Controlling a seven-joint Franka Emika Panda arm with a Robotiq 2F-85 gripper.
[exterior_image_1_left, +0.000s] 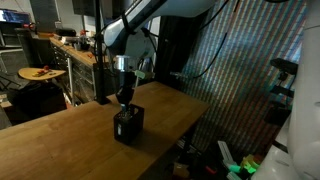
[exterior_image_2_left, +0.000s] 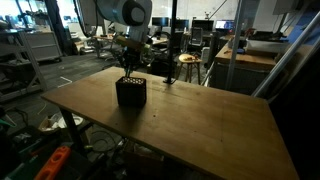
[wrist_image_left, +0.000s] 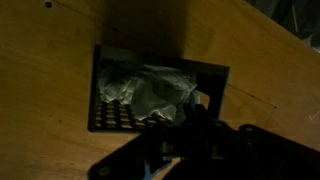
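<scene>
A black box (exterior_image_1_left: 128, 128) with a gridded inside stands upright on the wooden table, also seen as the dark box (exterior_image_2_left: 131, 95) in exterior view 2. Crumpled, see-through material (wrist_image_left: 155, 92), perhaps plastic or thin cloth, lies inside it in the wrist view, along with a small pale tan piece (wrist_image_left: 203, 100). My gripper (exterior_image_1_left: 125, 103) points down just above the box's opening. It looks shut, and nothing shows between its fingers, though they are dark and hard to make out in the wrist view.
The wooden table (exterior_image_2_left: 210, 115) is broad and bare around the box. A round stool (exterior_image_1_left: 42, 74) and a wooden cabinet stand beyond the table, clear of the arm. Cables hang along the arm.
</scene>
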